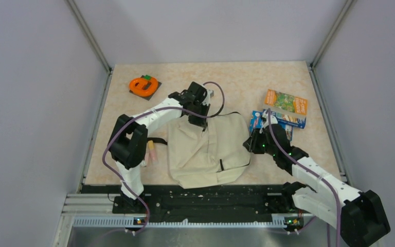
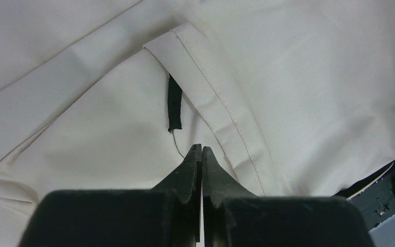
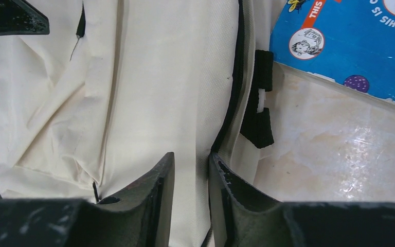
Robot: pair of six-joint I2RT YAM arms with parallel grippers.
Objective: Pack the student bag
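The cream cloth bag (image 1: 187, 154) lies flat at the front middle of the table, its flap and seams showing. Over its upper part, my left gripper (image 1: 204, 128) is shut; in the left wrist view its fingertips meet above the cloth with nothing visible between them, close to a black zip pull (image 2: 174, 103). At the bag's right edge is my right gripper, its fingers partly apart. The black-trimmed edge (image 3: 231, 113) of the bag runs down by its right finger; contact there is hard to tell.
Blue books (image 1: 257, 119) and an orange-and-green book (image 1: 286, 103) lie at the right, partly behind my right arm. An orange pumpkin-shaped item (image 1: 143, 87) rests at the back left. A pinkish bottle-like item (image 1: 152, 152) lies left of the bag. The back middle is clear.
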